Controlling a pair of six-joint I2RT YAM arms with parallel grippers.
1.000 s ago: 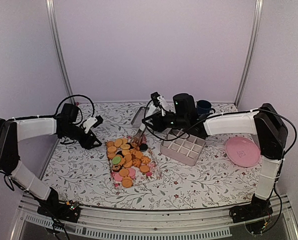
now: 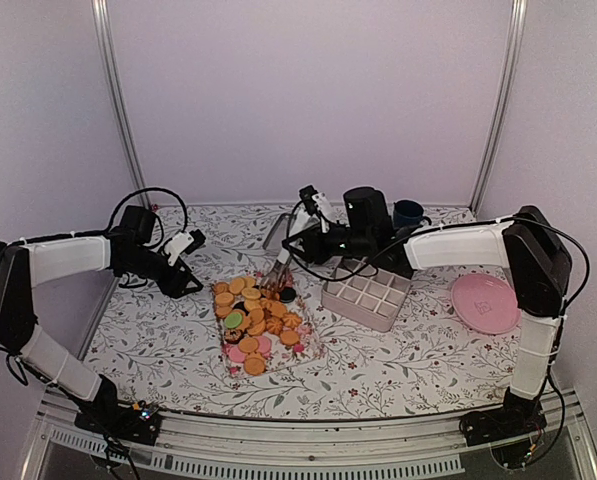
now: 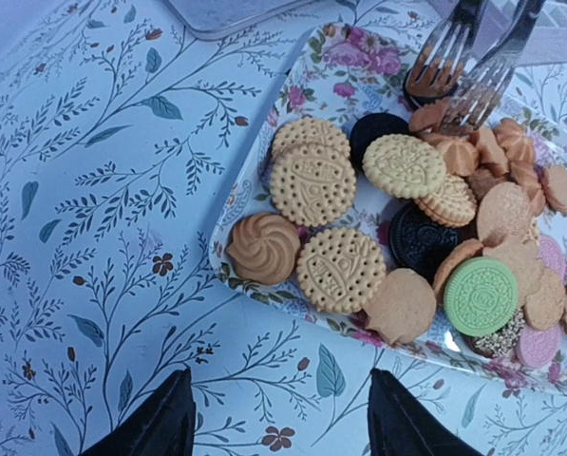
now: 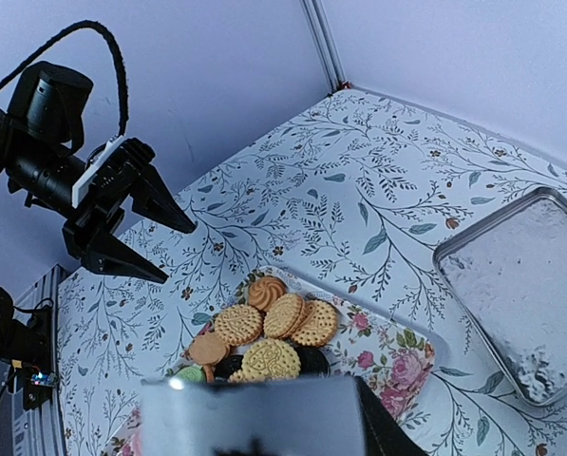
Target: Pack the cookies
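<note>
A floral tray [image 3: 326, 95] holds a crowded layer of cookies: round tan biscuits [image 3: 340, 270], dark sandwich cookies [image 3: 425, 239], a green one [image 3: 481, 296] and small brown swirls. Fork-ended metal tongs [image 2: 276, 277] are gripped by my right gripper [image 2: 303, 244], above the tray's back right part. In the left wrist view, both fork ends [image 3: 487, 90] reach down among the brown cookies beside a dark one; whether a cookie is pinched between them, I cannot tell. My left gripper [image 2: 190, 272] hangs open and empty left of the tray. A divided box [image 2: 366, 298] stands right of the tray.
Behind the tray lies a shallow metal pan [image 4: 520, 294]. To the right are a pink plate [image 2: 484, 303] and a dark blue mug [image 2: 408, 213], partly behind the right arm. Bare patterned tablecloth spreads in front of the box and left of the tray.
The left arm has risen slightly.
</note>
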